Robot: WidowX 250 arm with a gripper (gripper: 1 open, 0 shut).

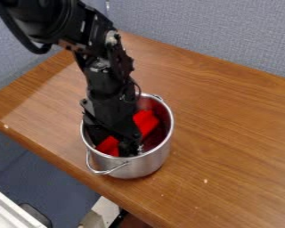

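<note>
A steel pot (152, 158) with wire handles stands at the front edge of the wooden table (223, 116). My black gripper (124, 137) reaches down inside it from above, among red objects (144, 122) lying in the pot. The fingertips are dark and largely hidden by the pot and the arm, so what lies between them does not show clearly.
The table is clear to the right and behind the pot. Its left edge drops to a dark floor, where a white and black object (17, 212) sits at the lower left. Grey walls bound the table at the back.
</note>
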